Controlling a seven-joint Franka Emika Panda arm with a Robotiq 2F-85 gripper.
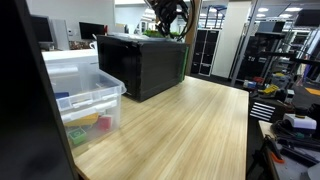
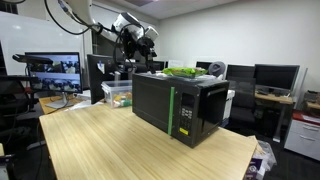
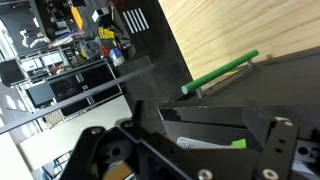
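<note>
A black microwave stands on the wooden table with its door closed. Its green door handle runs upright along the front; in the wrist view the handle crosses diagonally below the camera. Above the microwave's top hangs my gripper, at the end of the white arm. In the wrist view the dark fingers are spread apart along the bottom edge, over the microwave's top, and nothing is held between them. Green things lie on top of the microwave, partly hidden in the wrist view.
A clear plastic bin with coloured things inside sits on the table beside the microwave. The table in front of the microwave is bare. Next to the microwave's far side, a small packet lies at the table edge.
</note>
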